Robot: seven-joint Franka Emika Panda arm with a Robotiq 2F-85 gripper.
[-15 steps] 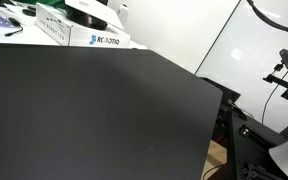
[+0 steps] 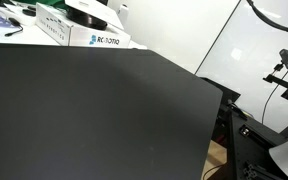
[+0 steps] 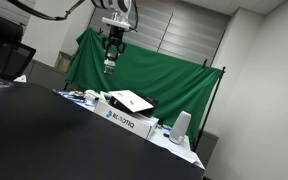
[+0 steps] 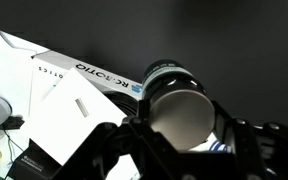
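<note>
In the wrist view, a round container (image 4: 182,118) with a pale, flat end and a dark, labelled side sits between the dark fingers of my gripper. The gripper (image 3: 111,50) is shut on it, high above the table in exterior view 2, with the container (image 3: 110,64) hanging below the fingers. Neither shows in exterior view 1. What the container holds cannot be seen.
The black table (image 2: 104,110) is bare over most of its top. Along its far edge stands a white Robotiq box (image 2: 79,30) with things on it. A white cylinder (image 3: 180,127) stands to its right. Blue cables (image 2: 2,24) lie at the far left.
</note>
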